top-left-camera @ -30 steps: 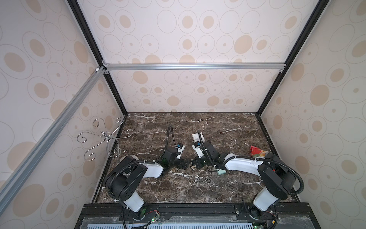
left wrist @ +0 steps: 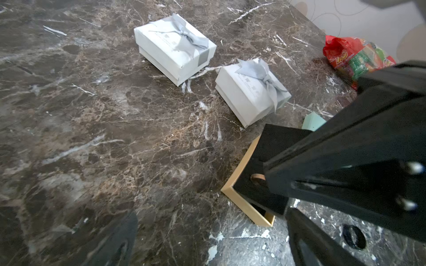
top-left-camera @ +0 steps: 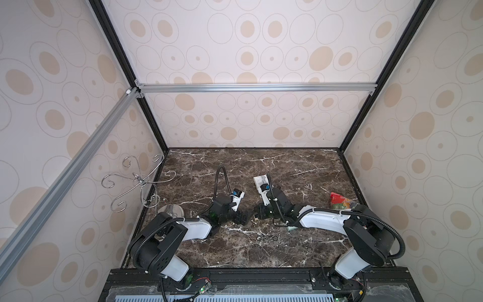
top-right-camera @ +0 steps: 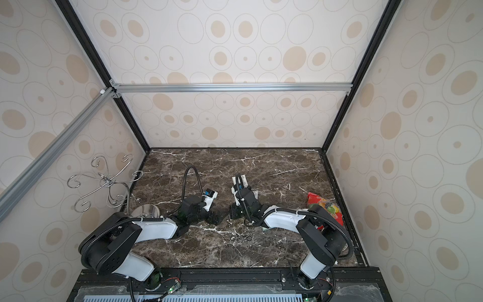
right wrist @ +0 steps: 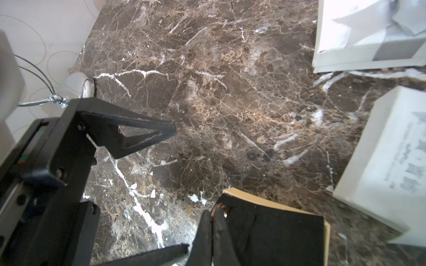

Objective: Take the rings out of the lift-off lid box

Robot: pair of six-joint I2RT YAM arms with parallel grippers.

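Note:
In the left wrist view, a gold-edged box base (left wrist: 241,206) with a black insert (left wrist: 284,144) stands uncovered on the table; the insert sits unevenly, leaving a gap near one corner. A copper-coloured ring (left wrist: 258,178) shows at the insert, right at the tip of the right gripper's finger (left wrist: 292,173). My right gripper is shut, its tips against or just before that ring (right wrist: 218,208); whether they pinch it I cannot tell. My left gripper is open beside the box, nothing between its fingers. A dark ring (left wrist: 354,236) lies on the table.
Two white boxes with grey bows (left wrist: 175,44) stand behind the open box. A mint-green piece (left wrist: 313,121) lies partly behind the right gripper. A red snack bag (top-left-camera: 340,200) is at the right edge, a metal stand (top-left-camera: 138,178) at the left. The back table is clear.
Both arms have shifted slightly: the left forearm leftwards, the right wrist a little to the right. The mint-green piece is now more covered by the right arm.

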